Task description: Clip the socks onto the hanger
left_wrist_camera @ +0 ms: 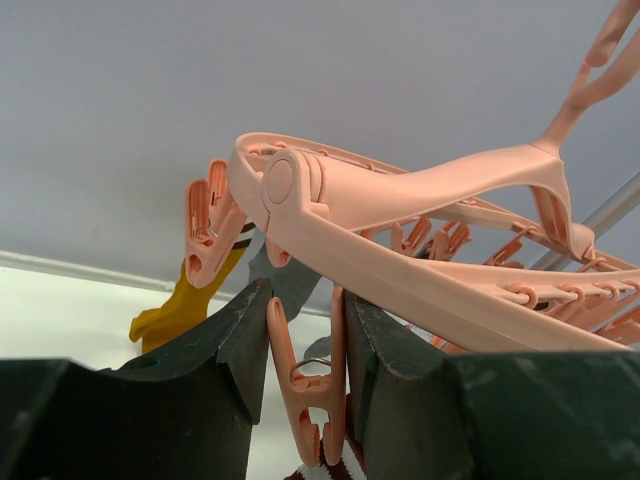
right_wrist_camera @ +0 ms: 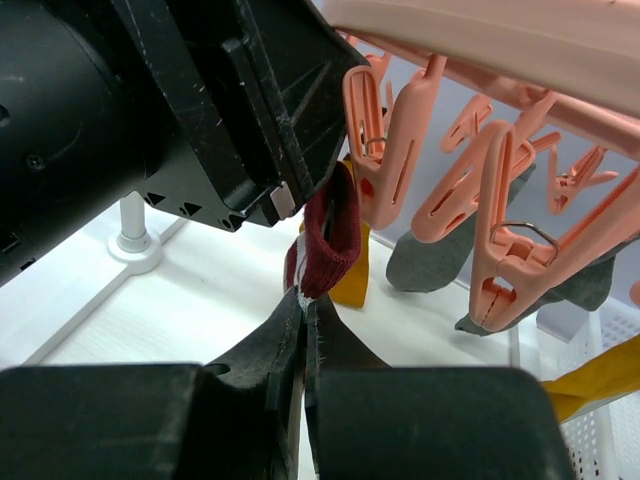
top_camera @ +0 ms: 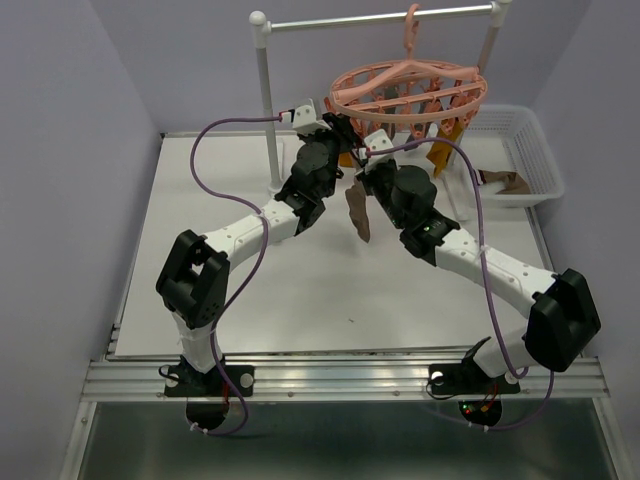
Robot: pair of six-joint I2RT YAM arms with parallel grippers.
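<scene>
The pink round hanger (top_camera: 480,90) hangs from the rail. My left gripper is shut on one of its pink clips (left_wrist_camera: 333,400), squeezing the clip's upper arms from both sides. Below that clip, a maroon-and-white cuff of the brown sock (left_wrist_camera: 345,466) shows at its lower ends; whether it lies between the clip's tips I cannot tell. In the right wrist view, my right gripper is shut on the maroon cuff (right_wrist_camera: 335,240), beside the left gripper's black finger. The brown sock (top_camera: 358,208) dangles below both grippers in the top view.
Yellow (left_wrist_camera: 180,310) and grey socks (right_wrist_camera: 430,262) hang from other clips nearby. Free clips (right_wrist_camera: 540,235) crowd close to the right gripper. A white basket (top_camera: 545,165) holding another brown sock stands at right. The front of the table (top_camera: 300,300) is clear.
</scene>
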